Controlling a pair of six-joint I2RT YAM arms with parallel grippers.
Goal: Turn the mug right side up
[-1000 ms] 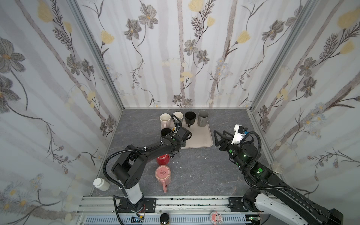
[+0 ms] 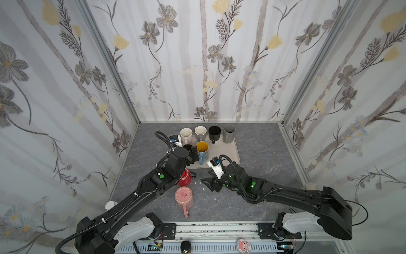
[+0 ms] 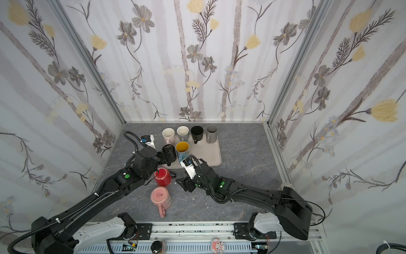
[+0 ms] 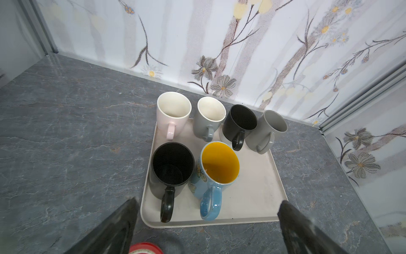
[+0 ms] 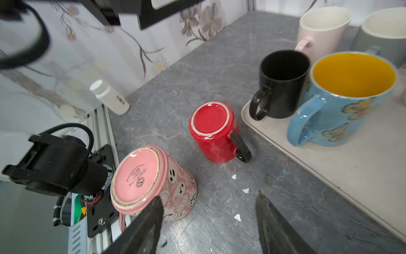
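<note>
Two mugs stand upside down on the table in front of the tray: a red mug (image 5: 213, 133) with a black handle, and a pink mug (image 5: 152, 182) nearer the front. My left gripper is open above the tray's front edge, near the red mug, which shows only partly in the left wrist view. My right gripper hangs right of both mugs, fingers apart with nothing between them.
A tray (image 4: 253, 190) holds upright mugs, among them a blue one (image 4: 215, 177) and several others at the back. A white bottle (image 5: 112, 97) is at the left edge. The table's right side is clear.
My right gripper has swung left and down from the table's right side toward the red and pink mugs. My left arm has changed pose, with its gripper slightly further left.
</note>
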